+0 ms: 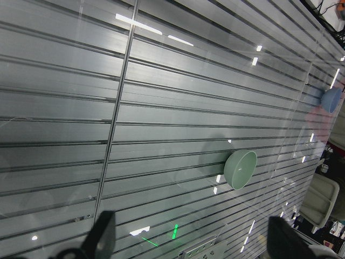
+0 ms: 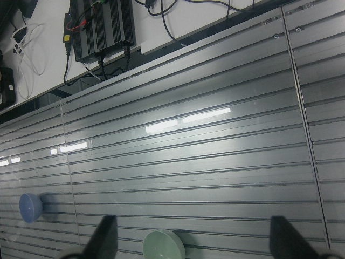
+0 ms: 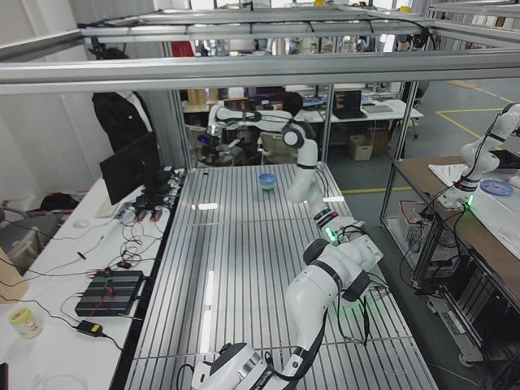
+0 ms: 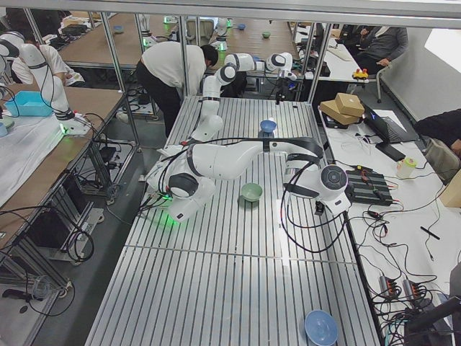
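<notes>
A green bowl [image 4: 251, 192] rests on the slatted metal table; it shows also in the left wrist view [image 1: 240, 169] and right wrist view [image 2: 164, 244]. A blue bowl [image 4: 267, 125] stands farther along the table, another blue bowl [image 4: 321, 327] at the opposite end. In both wrist views the dark finger pads are blurred at the lower corners, wide apart: my left gripper and my right gripper are open with nothing visible between them, both above the table and away from the bowls.
The table [image 3: 227, 268] is mostly bare. A white side desk [image 3: 49, 357] holds a monitor, black boxes and cables. Metal frame bars run overhead, and people are around the workspace.
</notes>
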